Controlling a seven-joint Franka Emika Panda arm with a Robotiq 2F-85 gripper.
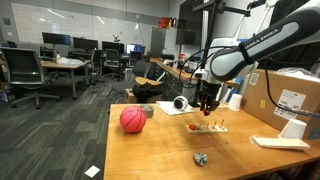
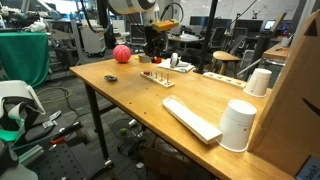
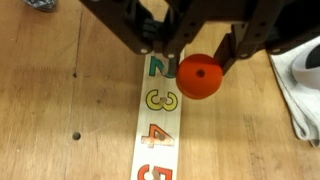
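Note:
An orange-red round piece with a dark hole in its middle sits between the fingertips of my gripper, which is shut on it. In the wrist view it hangs to the right of a wooden strip with coloured numbers 2, 3, 4 and 5; the end beyond the 2 is hidden by the gripper. From exterior view 1, the gripper is above the pegged board, clear of it. A small reddish patch shows at the board's left end.
A large pink-red ball is at the table's left. Near the front lies a crumpled silvery thing. A white cup, a white block and a cardboard box stand at one end. Bare table surrounds the board.

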